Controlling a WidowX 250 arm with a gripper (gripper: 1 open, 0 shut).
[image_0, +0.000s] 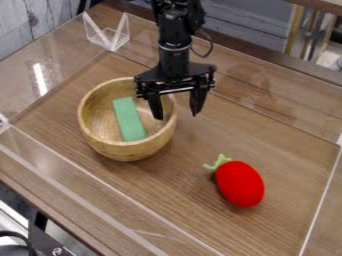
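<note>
The black gripper (175, 100) hangs from the top centre, its two fingers spread open over and beside the right rim of a wooden bowl (103, 138). A green block (128, 117) lies inside the bowl, left of the fingers, and nothing shows between them. A red object with a green stem (239, 183), like a toy vegetable, lies on the table at the lower right.
The wooden table (281, 110) is otherwise clear to the right and at the front middle. A clear plastic stand sits at the top left of the table, and a black cable shows at the lower left corner.
</note>
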